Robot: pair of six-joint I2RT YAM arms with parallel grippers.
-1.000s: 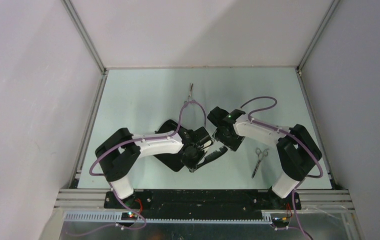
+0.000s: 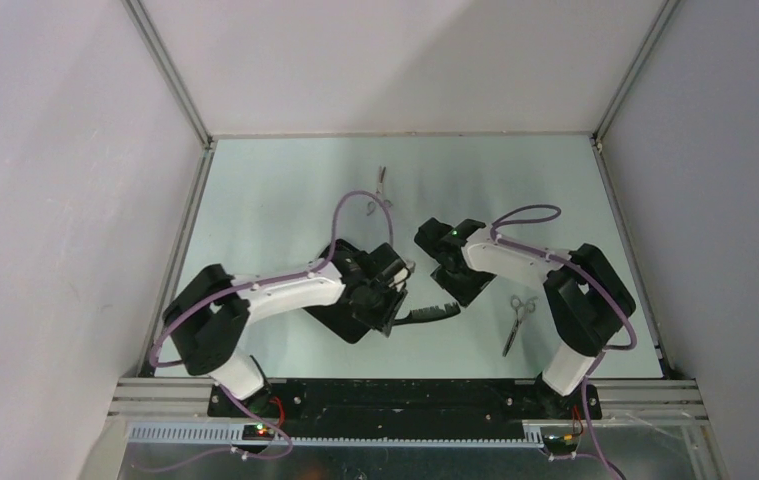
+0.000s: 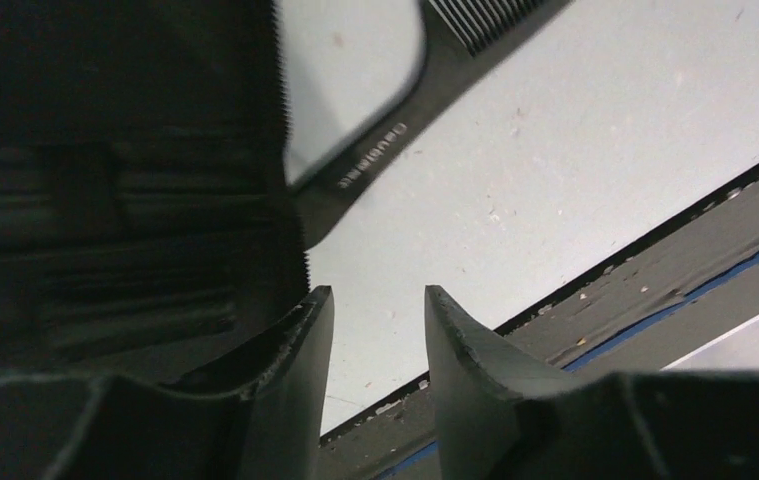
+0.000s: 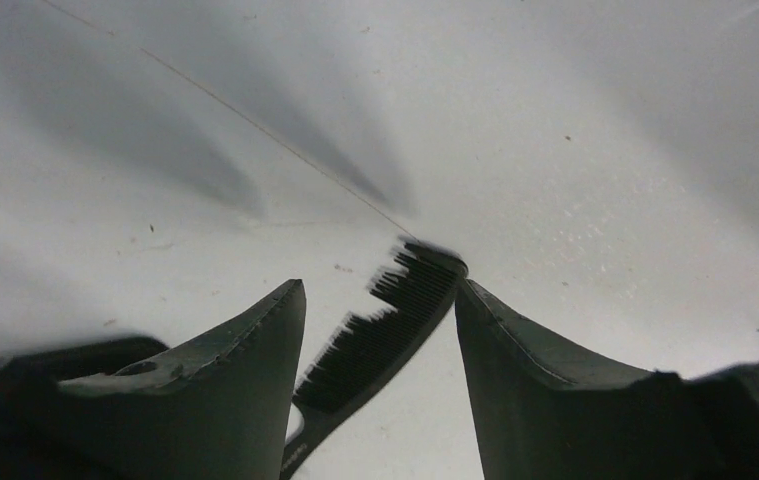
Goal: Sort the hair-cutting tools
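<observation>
A black comb (image 2: 430,314) lies on the white table between the grippers, its handle reaching the black zippered case (image 2: 335,325); the handle (image 3: 365,160) shows at the case's edge in the left wrist view. My left gripper hangs over the case's edge and bare table below the handle, part open, nothing between its fingers. My right gripper is open over the comb's toothed end (image 4: 375,350), which lies on the table. Silver scissors (image 2: 514,325) lie at the right front; another pair (image 2: 381,185) lies at the back.
The back and left of the white table (image 2: 255,180) are mostly clear. The table's front edge with a dark rail (image 2: 425,395) runs close below the left gripper. Walls enclose the back and sides.
My left arm has pulled back slightly to the left. The right arm has shifted a little. The comb's toothed end looks slightly turned and moved to the right compared with one second ago.
</observation>
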